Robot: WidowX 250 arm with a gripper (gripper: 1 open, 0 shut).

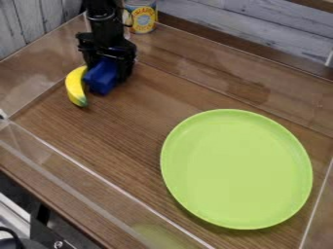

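Note:
The black robot gripper (105,53) reaches down at the upper left, over a blue block (103,77) that sits right beside a yellow banana (76,88). The fingertips are dark against the block's upper part, so whether they are shut on it I cannot tell. A large green plate (236,167) lies on the right front of the wooden table.
A yellow-labelled can (140,16) stands at the back, behind the gripper, near the grey wooden wall (26,19). The middle and back right of the table (208,78) are clear.

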